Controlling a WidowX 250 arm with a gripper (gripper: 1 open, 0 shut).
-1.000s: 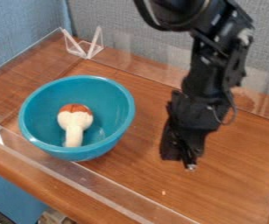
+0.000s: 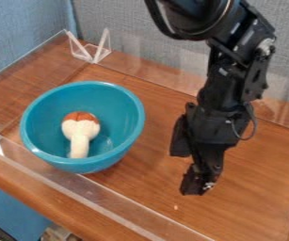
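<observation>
A teal bowl (image 2: 115, 157) sits on the wooden table (image 2: 159, 202) at the left, holding a white toy mushroom (image 2: 80, 136) with a red-brown top. My black gripper (image 2: 195, 168) hangs at the right of the bowl, low above the table and apart from the bowl, its fingers open with nothing visible between them.
Clear panels run along the table's near and far edges. A white string or frame piece (image 2: 88, 52) stands at the back left. Bare table lies around and in front of the gripper; grey padded walls close the back.
The gripper has shifted and turned a little, its fingertips now slightly lower in view. The bowl and mushroom have not moved.
</observation>
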